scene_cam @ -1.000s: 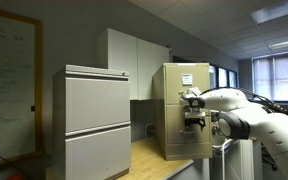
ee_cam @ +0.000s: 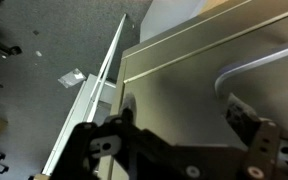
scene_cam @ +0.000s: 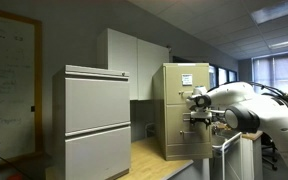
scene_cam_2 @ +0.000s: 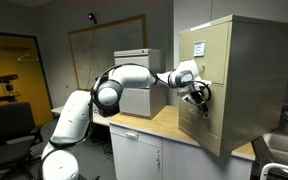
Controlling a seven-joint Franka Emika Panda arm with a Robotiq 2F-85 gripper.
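Note:
A tan filing cabinet [scene_cam: 181, 143] stands on the wooden counter, with a paper label on its upper drawer. In exterior view 2 its drawer front faces the arm, and my gripper [scene_cam_2: 199, 98] is close to that front. From the other side, exterior view 1 puts the gripper [scene_cam: 198, 103] in front of the middle drawers. The wrist view shows the gripper open, its dark fingers spread apart over the tan drawer front [ee_cam: 179, 85]. A curved metal handle [ee_cam: 252, 68] lies towards the right finger, not between the fingers. Contact with the cabinet cannot be judged.
A grey two-drawer cabinet [scene_cam: 94, 120] stands farther along the counter [scene_cam_2: 164, 119], below white wall cupboards [scene_cam: 134, 62]. A sink [scene_cam_2: 282, 155] lies beside the tan cabinet. Some bare counter shows between the cabinets.
The gripper and forearm have shifted slightly in front of the tan cabinet, with the forearm a little higher now. The cabinets look unmoved.

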